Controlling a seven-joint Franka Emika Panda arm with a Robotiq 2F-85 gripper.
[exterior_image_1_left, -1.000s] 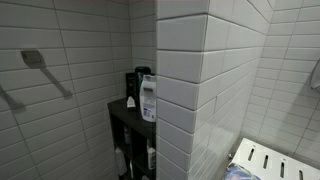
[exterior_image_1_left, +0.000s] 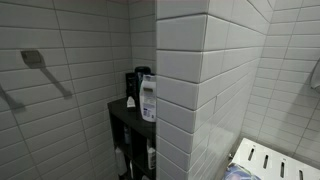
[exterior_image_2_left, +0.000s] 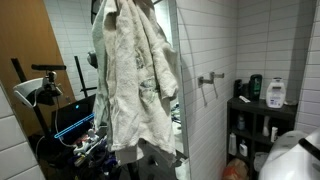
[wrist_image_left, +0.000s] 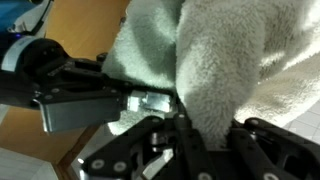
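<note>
A cream towel (exterior_image_2_left: 140, 85) hangs in long folds in the second exterior view, with a grey-green cloth part (exterior_image_2_left: 100, 40) along its left side. In the wrist view the towel (wrist_image_left: 215, 75) fills the middle and right, and a grey-green part (wrist_image_left: 150, 45) shows behind it. My gripper is shut on a thick fold of the cream towel, which runs down between its black fingers. Cloth hides part of the fingertips. The gripper cannot be made out in either exterior view.
Past a white tiled wall (exterior_image_1_left: 205, 80), a black shelf (exterior_image_1_left: 131, 125) carries a white jug (exterior_image_1_left: 148, 98) and dark containers. Hooks (exterior_image_2_left: 207, 79) are fixed to the tiles right of the towel. A white slotted panel (exterior_image_1_left: 275, 161) stands at lower right in the first exterior view.
</note>
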